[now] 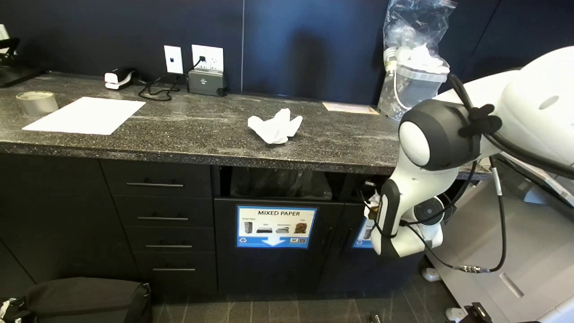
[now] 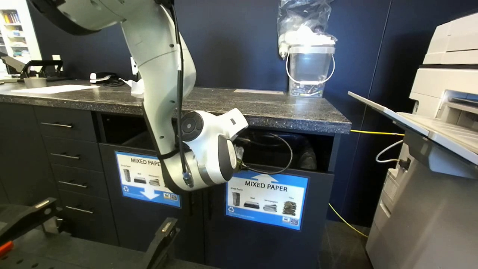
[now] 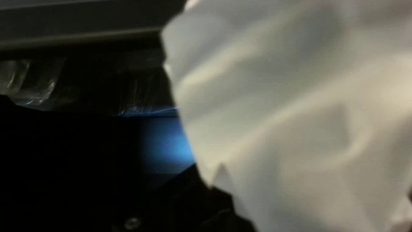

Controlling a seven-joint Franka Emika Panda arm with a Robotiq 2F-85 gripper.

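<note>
A large sheet of crumpled white paper [image 3: 293,116] fills the right of the wrist view, close to the camera, and hides my fingers. My gripper is shut on this paper. A scrap of the paper [image 1: 375,199] also shows beside the wrist in exterior view 1. In exterior view 2 the hand [image 2: 210,152] is at the front of the right bin's dark opening [image 2: 309,154], above its MIXED PAPER sign [image 2: 267,199]. Another crumpled white paper [image 1: 275,127] lies on the counter [image 1: 204,126].
Left of the arm is another bin opening [image 1: 280,183] with a dark liner. A flat white sheet [image 1: 85,115], a tape roll [image 1: 37,102] and a clear bucket [image 1: 411,89] stand on the counter. A printer [image 2: 448,112] is at the right.
</note>
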